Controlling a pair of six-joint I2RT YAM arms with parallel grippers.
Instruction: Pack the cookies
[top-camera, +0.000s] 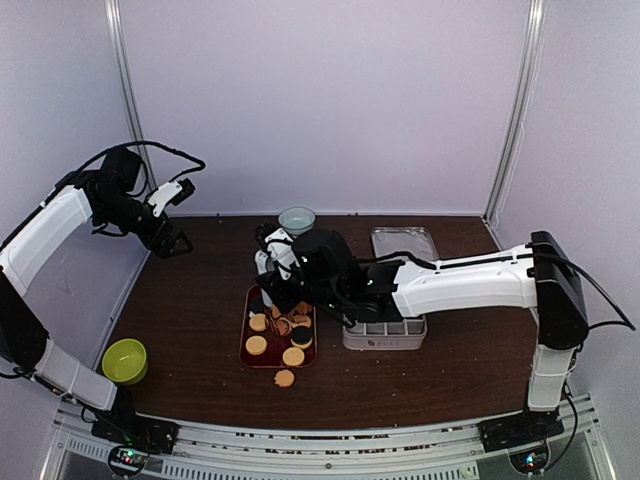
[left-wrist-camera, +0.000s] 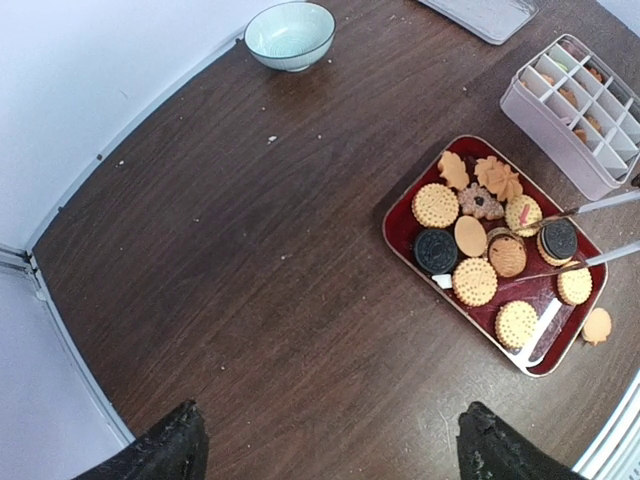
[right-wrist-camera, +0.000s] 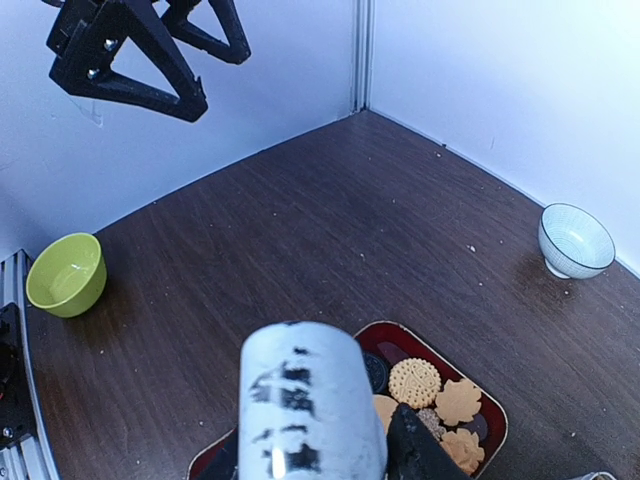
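Observation:
A red tray (left-wrist-camera: 400, 232) holds several round, oval and leaf-shaped cookies, among them a dark one (left-wrist-camera: 435, 250); a loose cookie (left-wrist-camera: 596, 326) lies just outside it. A divided box (left-wrist-camera: 548, 120) with some cookies in its cells stands beside the tray. My right gripper (top-camera: 277, 290) is over the tray; in its wrist view a large white, dark-marked object fills the lower middle, hiding whether the fingers are open. Thin tool tips reach into the tray in the left wrist view. My left gripper (top-camera: 170, 240) hangs open at the left, above the table, nothing between its fingers.
A green bowl (top-camera: 124, 362) sits at the front left, a pale blue bowl (top-camera: 297, 219) at the back. A clear lid (top-camera: 398, 239) lies behind the box. The table's left part is bare except for the green bowl.

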